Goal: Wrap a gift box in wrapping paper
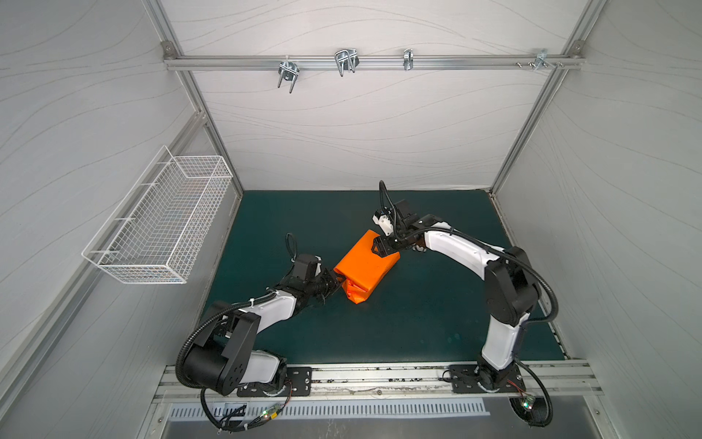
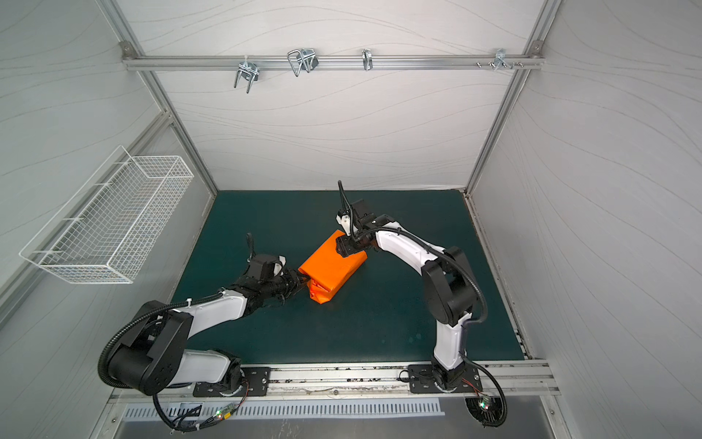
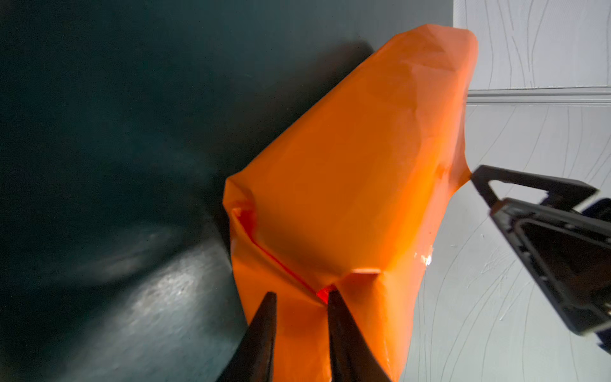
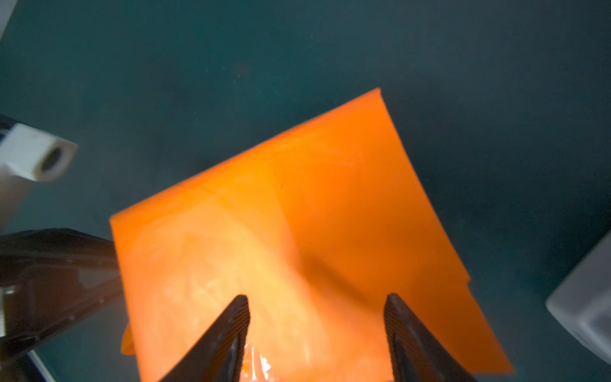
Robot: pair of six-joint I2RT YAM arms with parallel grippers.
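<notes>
An orange paper-wrapped box (image 1: 366, 263) lies at an angle mid-mat, its near end bunched in loose folds. In the left wrist view my left gripper faces that folded end (image 3: 273, 267), its fingers part open; whether paper lies between them is unclear. My right gripper is open above the box's far part, with the smooth orange top (image 4: 331, 210) beneath it.
A pale object (image 4: 585, 299) lies beside the box, largely under the right arm in the top views. A white wire basket (image 1: 168, 267) hangs on the left wall. The green mat (image 1: 416, 322) is clear in front.
</notes>
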